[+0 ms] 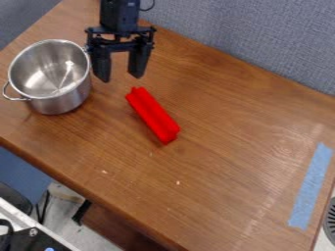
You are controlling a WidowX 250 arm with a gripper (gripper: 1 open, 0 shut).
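My black gripper (119, 54) hangs at the top left with its two fingers spread open, just right of the steel pot (50, 90) and partly over its right side. Nothing shows between the fingers. A red block (153, 115), long and narrow, lies on the wooden table (229, 157), below and right of the gripper.
A blue tape strip (311, 186) lies along the right of the table. The right of the table is clear apart from the tape. A grey wall (262, 29) borders the back, and the table's edge runs along the lower left.
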